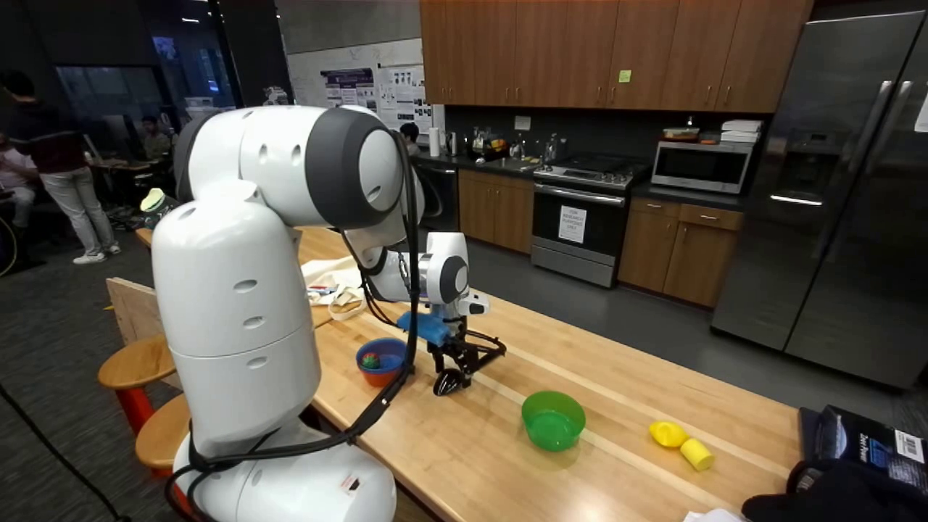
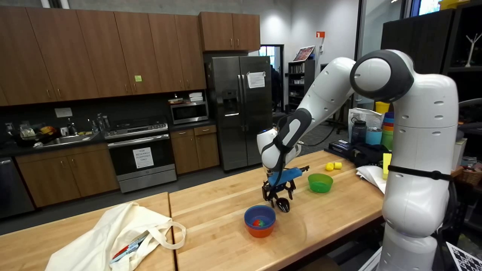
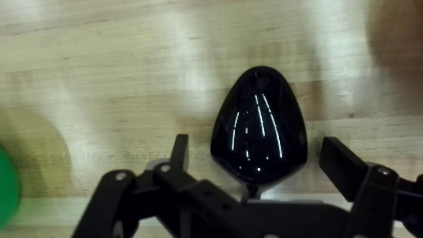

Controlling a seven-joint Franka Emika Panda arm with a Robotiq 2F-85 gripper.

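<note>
A black spoon-like utensil [image 3: 259,123] has its glossy rounded bowl facing up in the wrist view. Its neck runs back beneath the gripper body, where most of the handle is hidden. My gripper is open, with one fingertip on each side of the bowl's wide end and a gap showing on both sides. In exterior view 1 the gripper [image 1: 457,358] is low over the table, with the utensil's bowl [image 1: 448,382] just below it. Exterior view 2 shows the same bowl [image 2: 283,205] under the gripper [image 2: 278,192].
Close by stands a blue bowl [image 2: 260,212] nested in an orange one, with a red-and-green item inside. A green bowl [image 1: 554,421] sits on the other side, and yellow objects [image 1: 670,434] lie farther along. A cloth bag [image 2: 104,235] rests on the adjoining table.
</note>
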